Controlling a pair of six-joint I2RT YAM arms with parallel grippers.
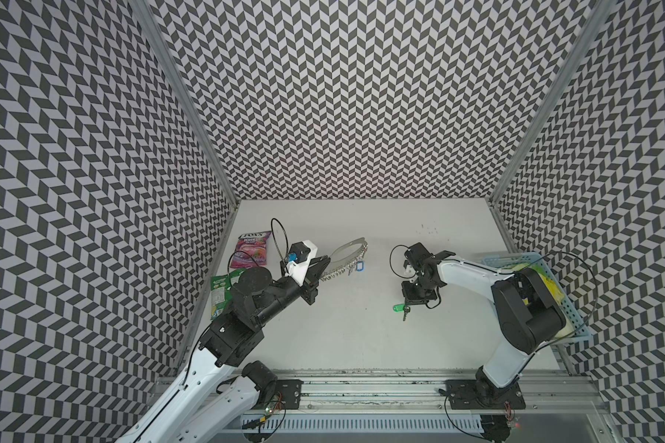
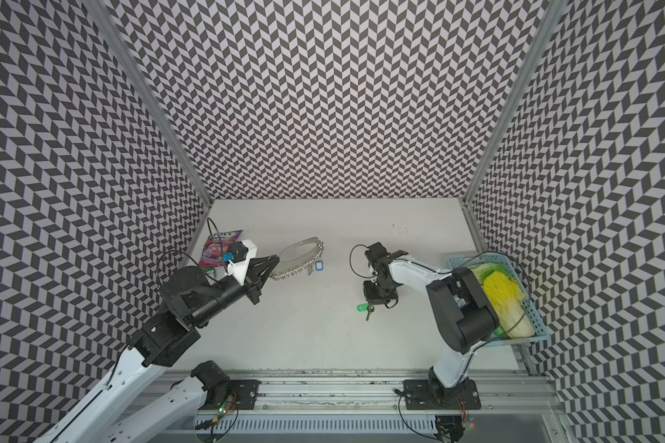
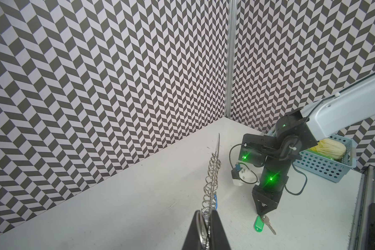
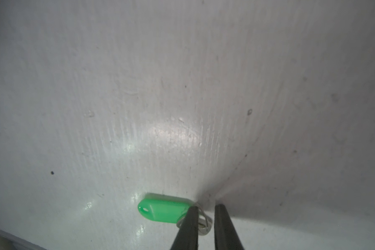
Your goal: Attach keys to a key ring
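My left gripper (image 1: pixel 317 267) is shut on a large metal ring (image 1: pixel 347 251), held out over the middle of the table; small coiled rings hang along it, with a blue tag (image 1: pixel 360 265). In the left wrist view the ring (image 3: pixel 213 175) appears edge-on. My right gripper points down at a green tag (image 4: pixel 162 208) lying on the table with a key (image 3: pixel 269 223) and small split ring. Its fingers are a little apart, straddling or just over the split ring; whether they touch it is unclear.
A blue basket (image 2: pixel 539 325) with vegetables stands at the right, beside the right arm. Snack bags (image 1: pixel 251 247) lie at the left edge. The back and front middle of the table (image 1: pixel 362 332) are clear.
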